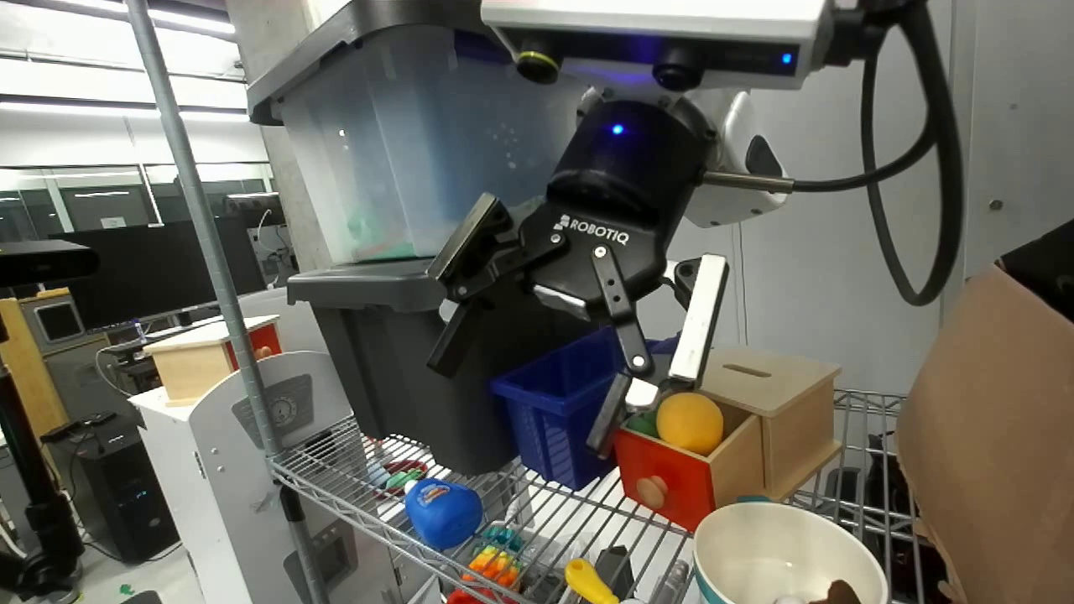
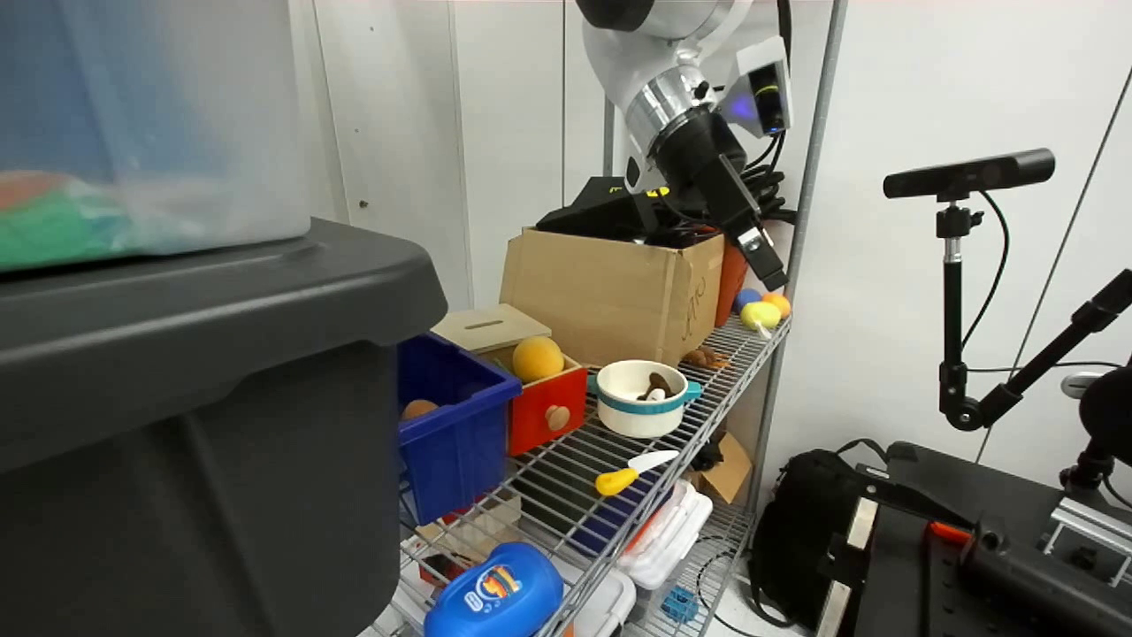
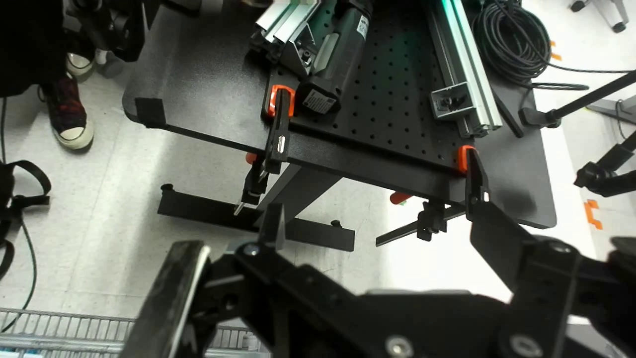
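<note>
In exterior view 1 my gripper (image 1: pixel 523 393) hangs above the wire shelf, its two fingers wide apart with nothing between them. Beneath and to its right, a wooden box (image 1: pixel 770 387) has its red-fronted drawer (image 1: pixel 644 473) pulled out. An orange ball (image 1: pixel 690 423) and something green (image 1: pixel 644 421) sit in that drawer. Behind the fingers stands a blue bin (image 1: pixel 549 423). A white pot (image 1: pixel 790 554) with a teal rim holds a few small items. Exterior view 2 shows a yellow-handled knife (image 2: pixel 633 473) lying on the shelf, and a blue bottle (image 2: pixel 496 594) nearer the camera.
A large dark tote (image 1: pixel 403 362) with a clear bin (image 1: pixel 423 141) on top rises at the left. A cardboard box (image 2: pixel 605 297) occupies the shelf's far end. Below the fingers, the wrist view has a black table (image 3: pixel 202 77) and open floor.
</note>
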